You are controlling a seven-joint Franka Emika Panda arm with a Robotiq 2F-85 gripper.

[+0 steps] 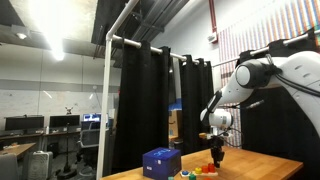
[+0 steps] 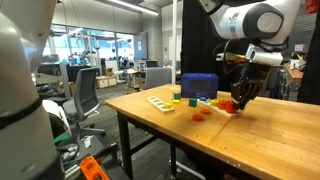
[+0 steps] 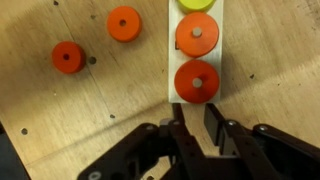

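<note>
In the wrist view a pale strip (image 3: 181, 62) carries two discs, the nearer (image 3: 197, 81) red and the farther (image 3: 196, 34) orange, each with a small grey centre, with a yellow disc (image 3: 195, 4) beyond them. My gripper stands just short of the strip's near end. Its dark fingers are apart, and only bare tabletop shows between them. Two loose orange-red discs (image 3: 124, 23) (image 3: 68, 57) lie to the left on the wood. Exterior view 2 shows the gripper (image 2: 238, 107) low over the table, beside red pieces (image 2: 225, 105).
A blue box (image 2: 198, 87) stands behind the pieces. Toward the left of the table lies a white holed rack (image 2: 160, 104), with small coloured blocks close by. The wooden table (image 2: 270, 135) is clear toward the front right.
</note>
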